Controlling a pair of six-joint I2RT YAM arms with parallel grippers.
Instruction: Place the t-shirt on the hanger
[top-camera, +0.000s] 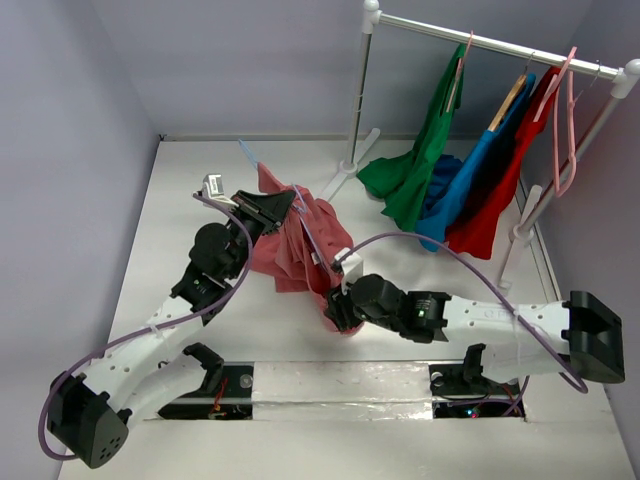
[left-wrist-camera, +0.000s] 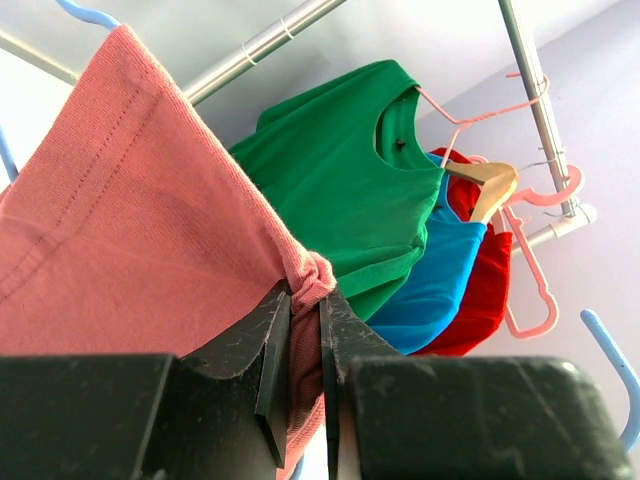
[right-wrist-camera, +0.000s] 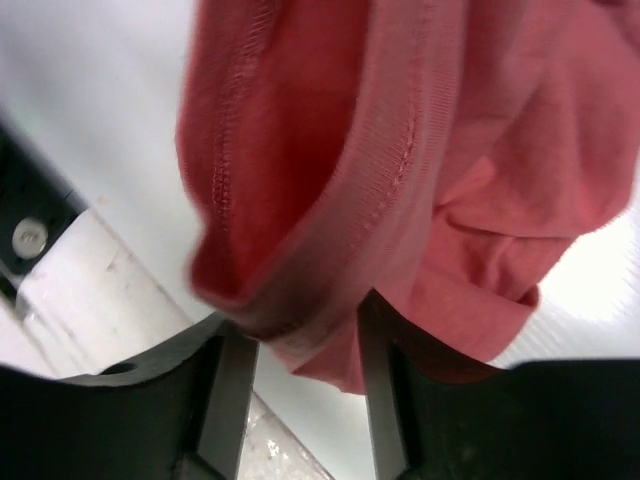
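Note:
The red t-shirt (top-camera: 290, 250) hangs bunched in mid-air in the top view, with a light-blue hanger (left-wrist-camera: 88, 14) partly inside it. My left gripper is shut on a fold of the shirt, and cloth shows between its fingers. Also in the left wrist view, one end of the blue hanger sticks out bare at the right. At the shirt's lower edge is my right gripper, part open. The hem rises between and above its fingers, but whether they touch it I cannot tell.
To the right stands a clothes rack (top-camera: 500, 45) carrying a green shirt (top-camera: 420, 150), a blue shirt (top-camera: 480, 165), a red shirt (top-camera: 505, 160) and an empty pink hanger (top-camera: 565, 130). The white table (top-camera: 180, 200) is bare on the left.

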